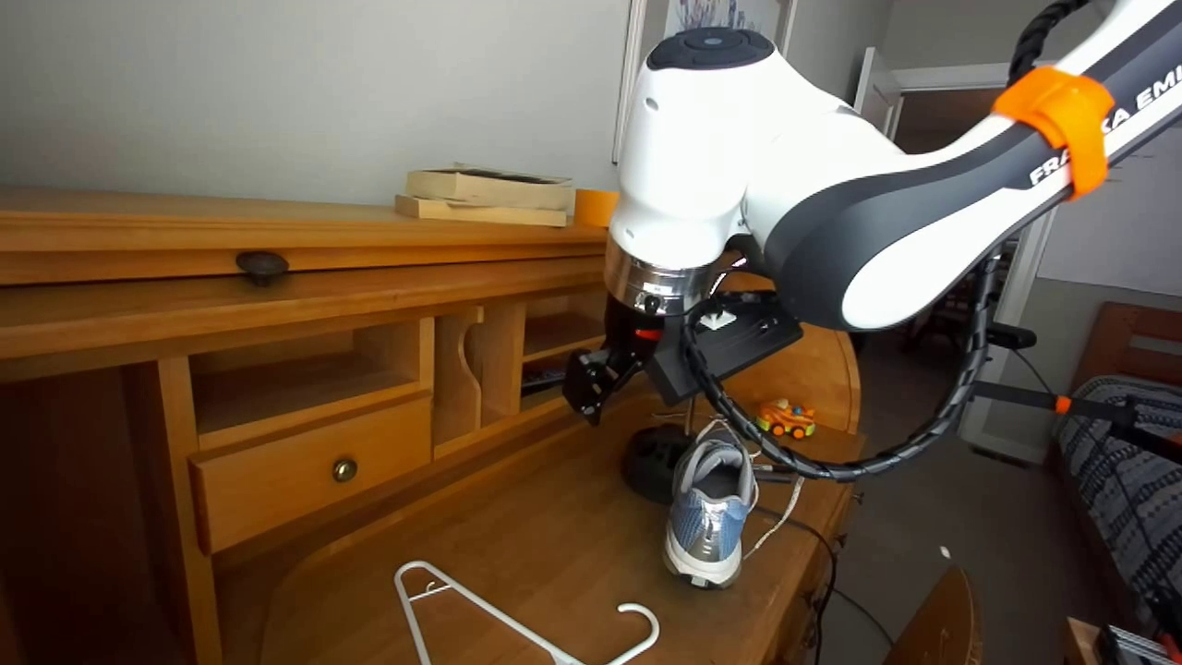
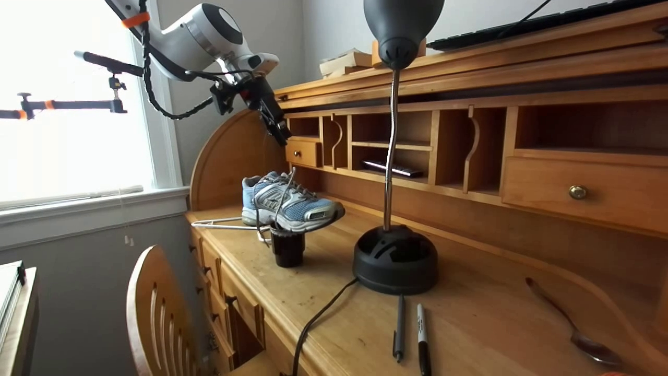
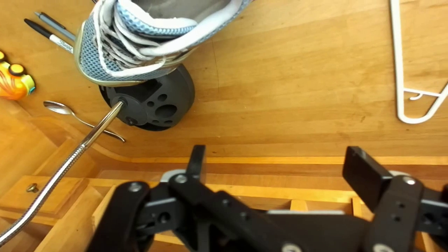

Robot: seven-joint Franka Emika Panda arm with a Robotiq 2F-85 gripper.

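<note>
My gripper hangs above the desk near its cubbyholes, fingers wide apart and nothing between them. In exterior view 2 the gripper (image 2: pixel 278 134) is higher than the blue and grey shoe (image 2: pixel 288 203), clear of it. That shoe's toe end rests over a black cup (image 2: pixel 288 248), so it sits tilted. From the wrist, the shoe (image 3: pixel 138 46) shows at the upper left, partly covering the black lamp base (image 3: pixel 168 100). A white hanger (image 1: pixel 488 608) lies flat on the desk, and part of it is cut off by the frame.
The lamp's thin neck (image 2: pixel 392 144) rises between shoe and cubbies. A pen (image 2: pixel 399 329), a marker (image 2: pixel 422 338) and a spoon (image 2: pixel 573 326) lie on the desk. An orange toy car (image 1: pixel 786 417) stands at the far end. Bare desktop (image 3: pixel 294 84) spreads between shoe and hanger.
</note>
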